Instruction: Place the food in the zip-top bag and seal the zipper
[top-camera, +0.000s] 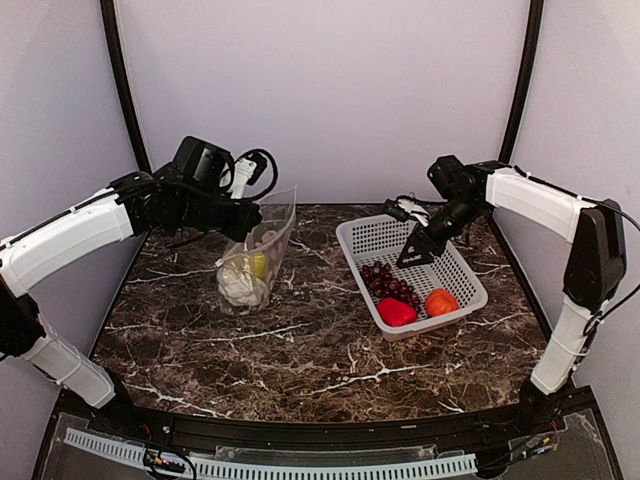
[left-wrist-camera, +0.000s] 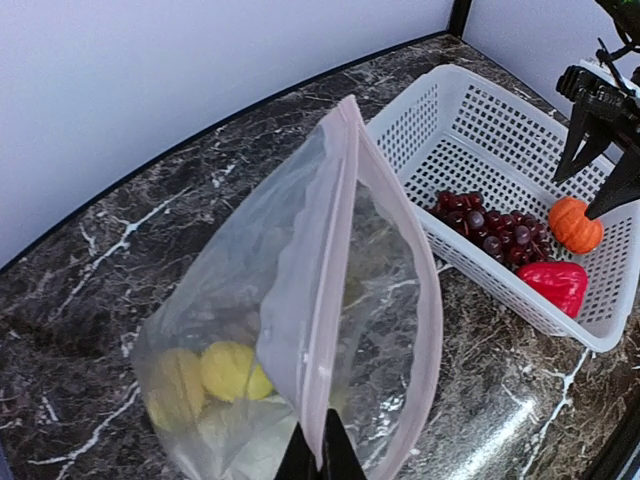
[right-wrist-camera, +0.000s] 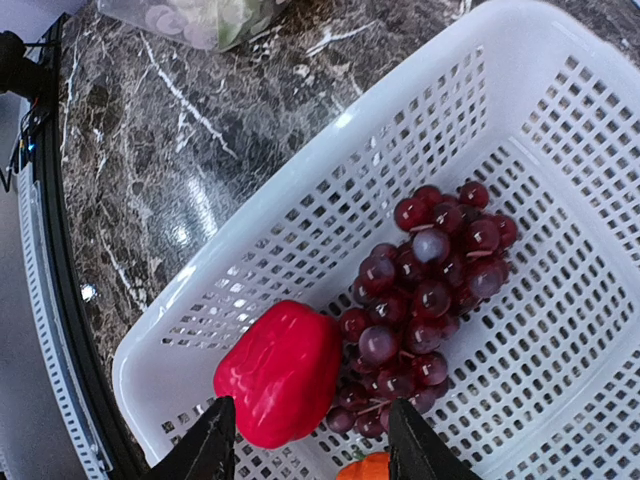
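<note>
The clear zip bag (top-camera: 262, 255) stands on the left of the table, holding pale and yellow items. My left gripper is shut on the top edge of the bag (left-wrist-camera: 330, 290). The white basket (top-camera: 470, 282) holds red grapes (right-wrist-camera: 430, 290), a red pepper (right-wrist-camera: 280, 370) and an orange item (left-wrist-camera: 575, 224), perhaps a tomato. My right gripper stands open over the basket, above the pepper and grapes, with nothing between its fingers.
The dark marble table (top-camera: 230, 360) is clear in front of the bag and basket. Pale walls enclose it at the back and both sides.
</note>
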